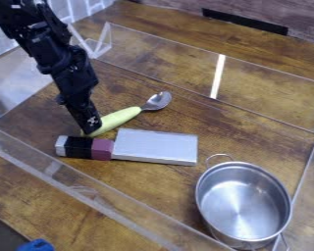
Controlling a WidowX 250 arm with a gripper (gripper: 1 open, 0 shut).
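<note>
My black gripper [89, 125] is lowered to the wooden surface at the handle end of a spoon [125, 116] with a pale green handle and silver bowl. Whether the fingers are around the handle or beside it, and how far apart they are, is unclear. Just in front lies a cleaver [149, 145] with a silver blade and a black and maroon handle.
A steel pot [242, 201] stands at the lower right. Clear plastic walls border the work area. The wood behind the spoon is clear. A small blue object [36, 245] is at the bottom left edge.
</note>
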